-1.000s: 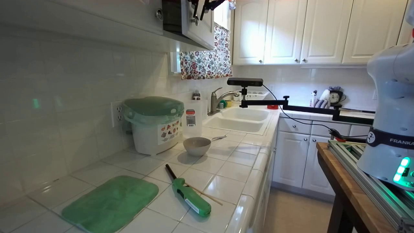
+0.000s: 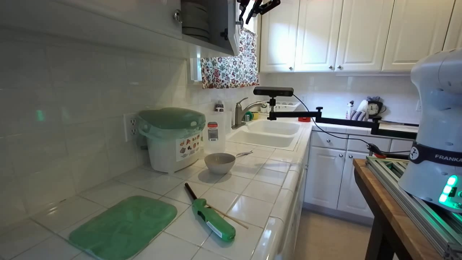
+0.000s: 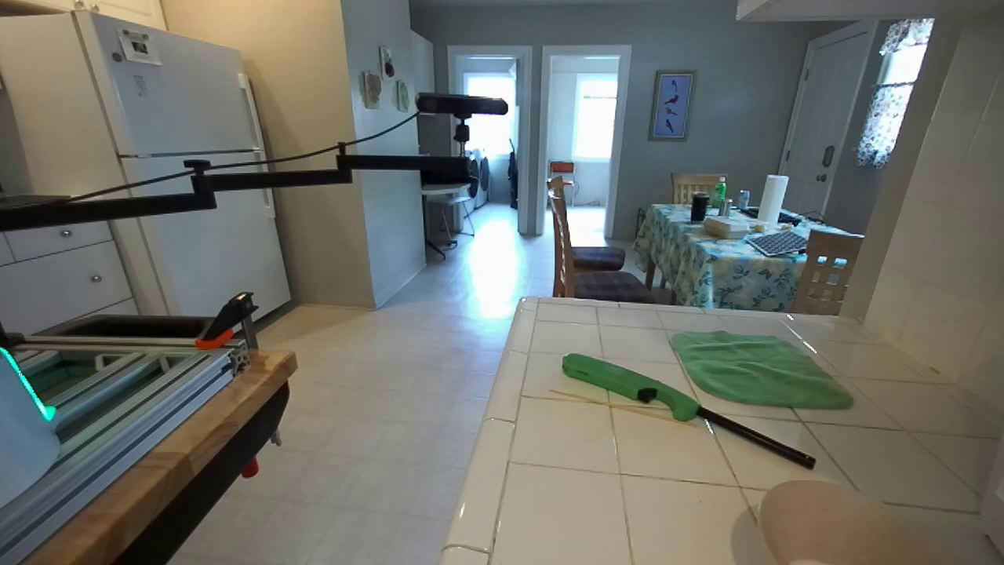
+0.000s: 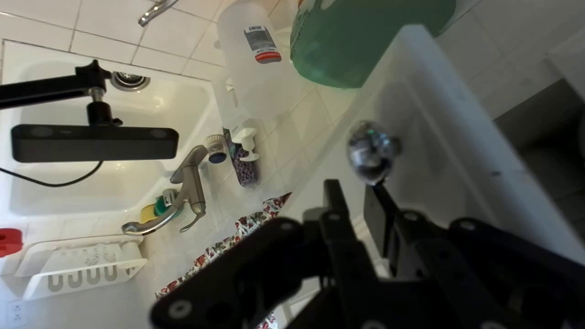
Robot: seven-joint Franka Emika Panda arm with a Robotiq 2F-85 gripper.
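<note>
Above the counter, the wall cabinet's white door [image 4: 438, 148] stands swung outward, its round metal knob [image 4: 370, 152] at the fingertips of my gripper. The fingers are shut on the knob at their very tips, with a narrow gap between the fingers further back; the exact contact is partly hidden. In the first exterior view the gripper [image 2: 249, 17] is at the top edge beside the cabinet door [image 2: 226, 26], which shows its inner side. Stacked dishes [image 2: 195, 19] are visible inside the cabinet.
Below stand a green-lidded bin [image 2: 171, 138], a clear jug [image 2: 215, 130] and a grey bowl [image 2: 219, 163]. A green lighter [image 2: 213, 219] and green cloth [image 2: 125, 225] lie on the counter. A camera on a black arm [image 2: 273, 91] hangs over the sink.
The cabinet door has swung further outward, exposing the dishes inside. My gripper and the knob have moved right together in the first exterior view. The counter items stay put.
</note>
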